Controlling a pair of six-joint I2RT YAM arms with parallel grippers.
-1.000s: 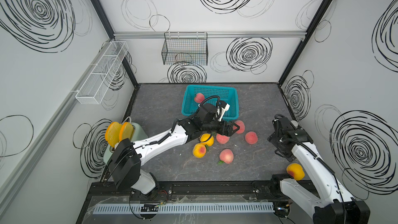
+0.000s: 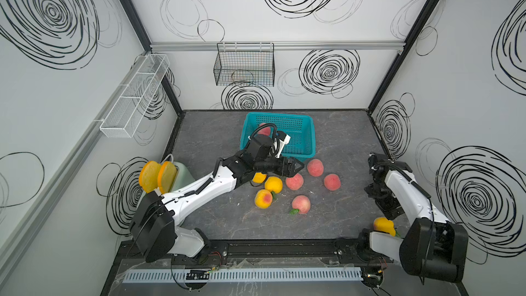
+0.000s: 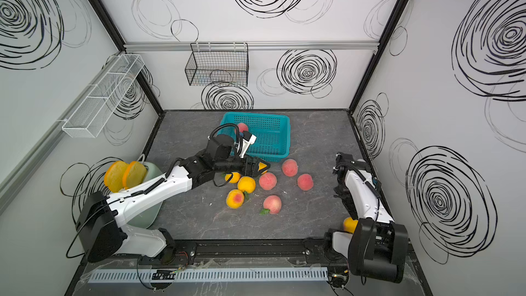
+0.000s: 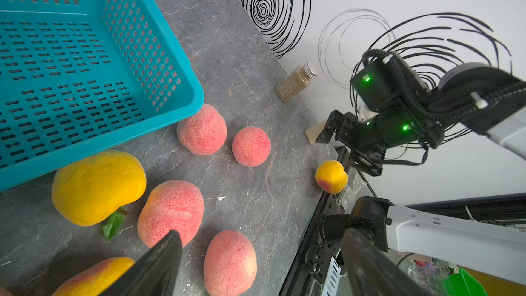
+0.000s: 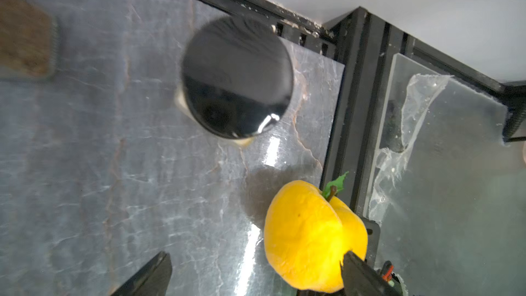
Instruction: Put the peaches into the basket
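The teal basket point(image 2: 306, 126) at the back holds a pink peach point(image 3: 242, 127), partly hidden by the left arm. Several pink and yellow peaches lie in front of it, among them a yellow peach point(image 4: 98, 186) and a pink peach point(image 4: 172, 211). Above this group, near the basket's front rim, is my left gripper; its fingers stand apart with nothing held. At the front right corner, my right gripper is open. A yellow peach point(image 5: 306, 235) with a green leaf lies beside its right finger, partly covered by it.
A jar with a black lid point(image 5: 238, 76) stands close to the right gripper, and another jar point(image 4: 294, 82) is near the right wall. A green appliance point(image 2: 183, 175) occupies the left side. The table between the peach group and right arm is clear.
My left gripper has drawn back leftward, revealing another yellow peach. The right arm has shifted and its gripper is lower. The corner peach has moved slightly left and turned; a front pink peach shifted slightly.
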